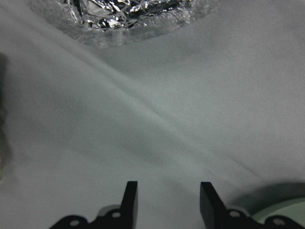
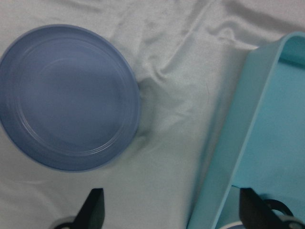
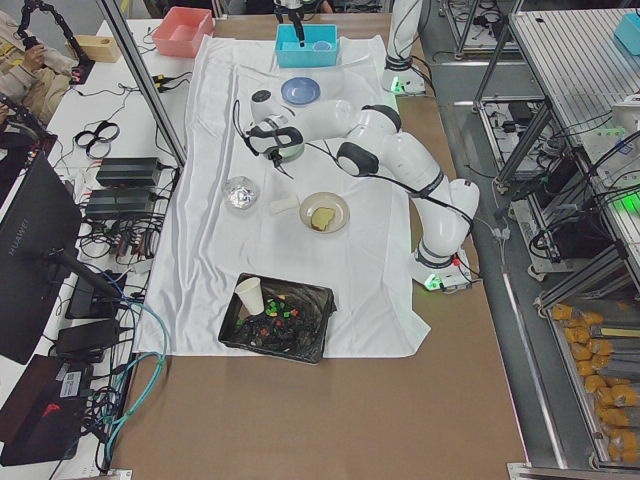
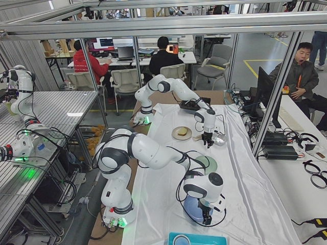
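My left gripper (image 3: 276, 160) hangs open over the cloth between the foil bowl (image 3: 241, 193) (image 1: 126, 14) and the pale green plate (image 1: 283, 214), which is mostly hidden by the arm in the left camera view. A beige plate (image 3: 308, 225) holds a yellowish piece (image 3: 323, 214). My right gripper is open above the cloth, between the blue plate (image 2: 66, 95) and the light-blue bin (image 2: 257, 105), with a cup partly visible in that bin.
A black tray (image 3: 280, 344) at the front holds a white cup (image 3: 250, 292) and small coloured bits. A pink bin (image 3: 183, 30) stands on the side table. The white cloth (image 3: 200, 280) has a foil bowl on its left part.
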